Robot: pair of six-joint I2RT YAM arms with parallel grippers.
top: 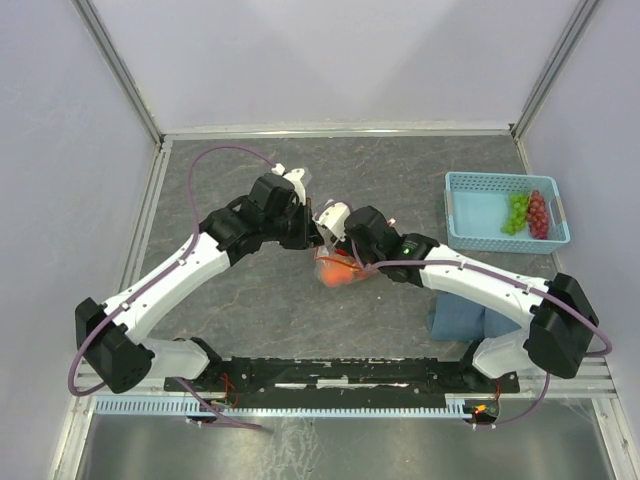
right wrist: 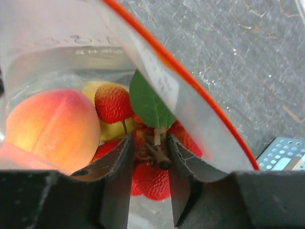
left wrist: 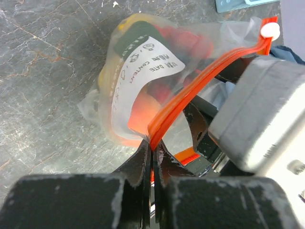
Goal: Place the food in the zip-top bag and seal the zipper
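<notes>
The clear zip top bag (left wrist: 102,98) lies mid-table with food inside and its orange-edged mouth apart. My left gripper is shut on the orange zipper edge (left wrist: 205,74) at one end of the mouth. Through the opening, the right wrist view shows a peach (right wrist: 57,129), several bumpy red fruits (right wrist: 113,102), something yellow (right wrist: 112,131) and a green leaf (right wrist: 147,101). My right gripper reaches into the mouth, its fingers part open, with a brown stem (right wrist: 159,153) showing in the gap. Whether they touch it, I cannot tell.
At the back right stands a light blue basket (top: 505,244) holding green grapes (top: 517,213) and red grapes (top: 537,215). A blue cloth (top: 458,320) lies right of the bag, under the right arm. Bare table surrounds the bag on its left and behind.
</notes>
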